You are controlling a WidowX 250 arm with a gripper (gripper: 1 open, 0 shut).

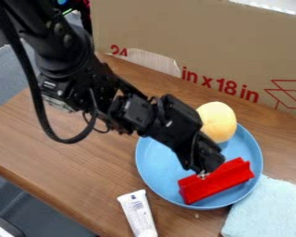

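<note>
The black arm reaches from the upper left down over a blue plate [157, 164], with its gripper [203, 172] low at the near-left end of a red bar-shaped object [222, 183] that lies on the plate. The fingers look shut, but whether they hold the red object is hard to see. A yellow, rounded object [217, 118] rests at the back of the plate, behind the gripper.
A white tube [137, 213] lies left-front of the plate. A pale blue towel [266, 212] is at the lower right. A cardboard box [206, 42] stands behind. The wooden table [52, 153] is clear on the left.
</note>
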